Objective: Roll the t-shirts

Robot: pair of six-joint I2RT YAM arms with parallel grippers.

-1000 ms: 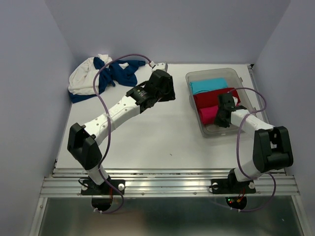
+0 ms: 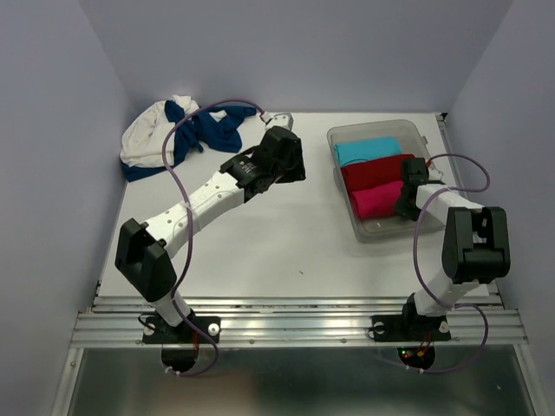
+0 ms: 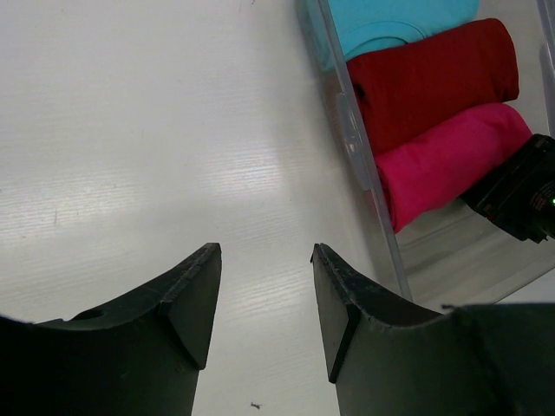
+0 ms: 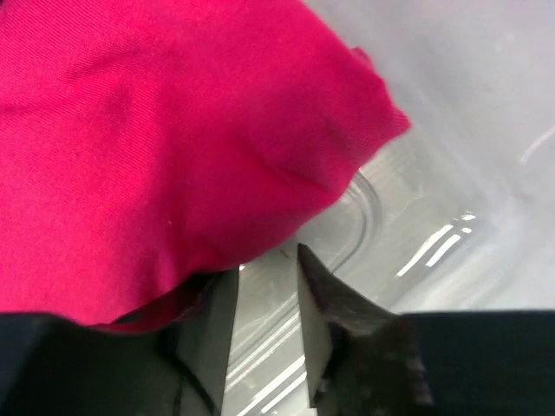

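Note:
A clear bin (image 2: 366,230) at the right holds a cyan roll (image 2: 367,149), a dark red roll (image 2: 371,172) and a pink roll (image 2: 375,200). My right gripper is low inside the bin at the pink roll's end, its fingers apart, pink cloth beside the left finger. My left gripper stands open over bare table, left of the bin. A white and navy cloth pile (image 2: 217,130) lies at the back left in the top view.
The white table (image 2: 286,251) is clear in the middle and front. Grey walls border it at the sides and back.
My right gripper has moved rightward in the bin, to the pink roll's right end, with the arm shifting. The left arm is nearly still.

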